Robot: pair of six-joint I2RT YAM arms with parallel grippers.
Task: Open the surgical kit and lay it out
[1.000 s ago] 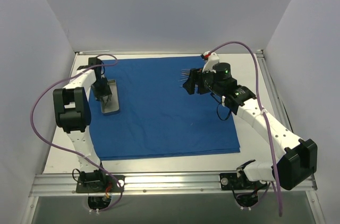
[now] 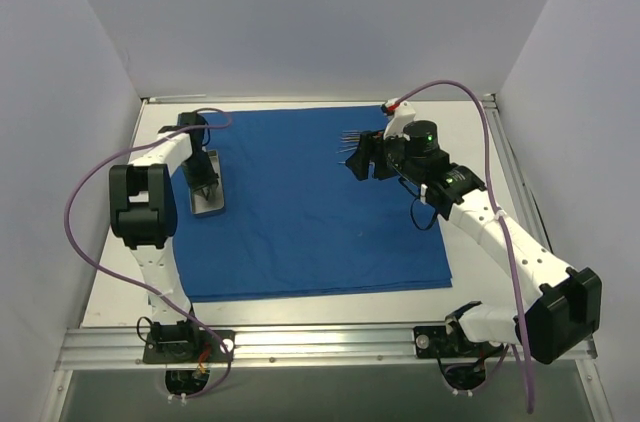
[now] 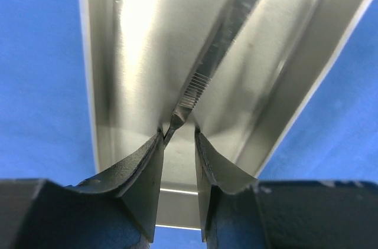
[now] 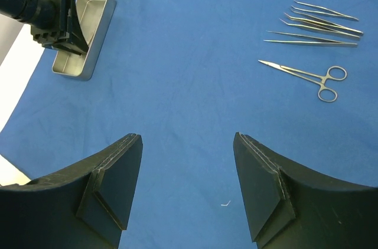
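Observation:
A metal tray lies on the blue cloth at the left. My left gripper is down inside it, fingers slightly apart at the thin end of a scalpel handle, which touches or nearly touches the left fingertip. My right gripper hangs open over the cloth at the right, empty. In the right wrist view, several tweezers and a pair of scissor-like forceps lie on the cloth.
The blue cloth covers most of the white table, with a wide bare stretch between the tray and the laid-out instruments. Walls enclose the back and sides.
The left arm has shifted slightly right over the tray. The right arm has moved very little.

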